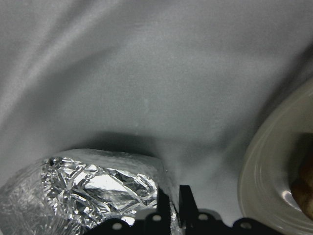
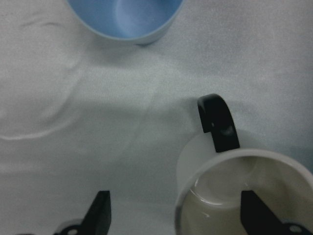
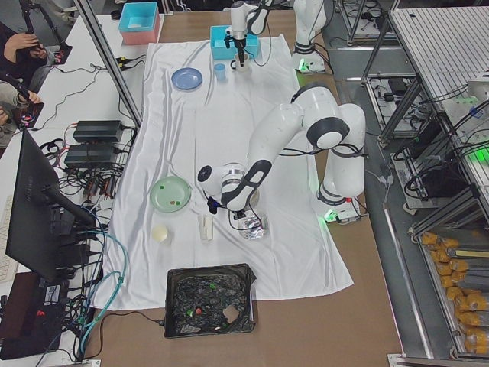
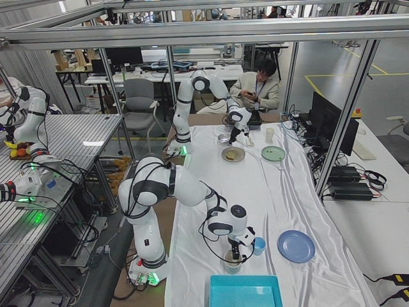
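Observation:
My left gripper is at the rim of a crumpled foil item (image 1: 98, 191), fingers close together; whether it grips the foil is unclear. A bowl (image 1: 259, 181) with brown food lies to its right. My right gripper stands open over a white mug (image 2: 190, 161) with a black handle, one finger over the inside and the other outside the rim. A blue cup (image 2: 129, 29) stands nearby.
A green plate (image 3: 170, 194), pale cup (image 3: 160, 234) and black tray (image 3: 208, 329) lie around the left arm. A blue plate (image 4: 296, 246) and cyan tub (image 4: 245, 291) are near the right arm. The cloth's middle is clear.

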